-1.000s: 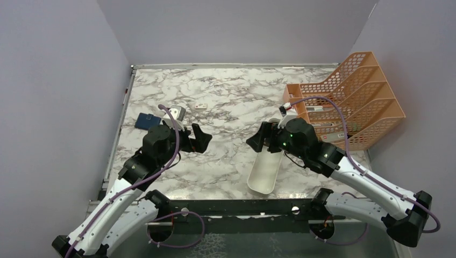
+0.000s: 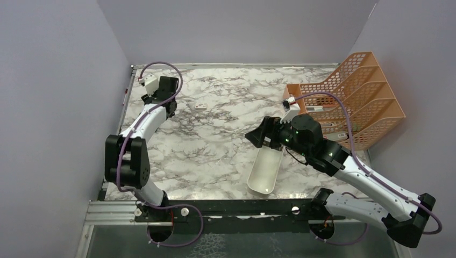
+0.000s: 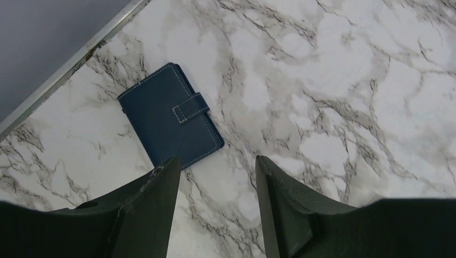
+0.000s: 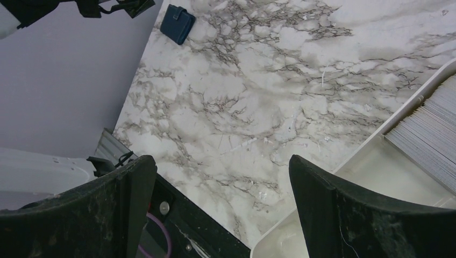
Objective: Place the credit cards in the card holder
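Observation:
A dark blue card holder (image 3: 166, 115) with a strap and pale stitching lies closed on the marble table. My left gripper is above the table, its fingers apart and empty, with the holder just ahead of it and to its left. From the top, the left arm hides the holder. Pale thin cards (image 4: 430, 129) stand packed on edge in one end of a long white tray (image 4: 371, 141). My right gripper is open and empty, hovering near the tray; that end of the tray is mostly covered by it in the top view.
An orange slotted rack (image 2: 371, 102) with a few small items stands at the far right. A small white object (image 2: 200, 106) lies toward the back of the table. The middle and back of the table are otherwise clear.
My left arm has swung back and left, over the card holder, which showed uncovered on the table before. The right arm has hardly moved.

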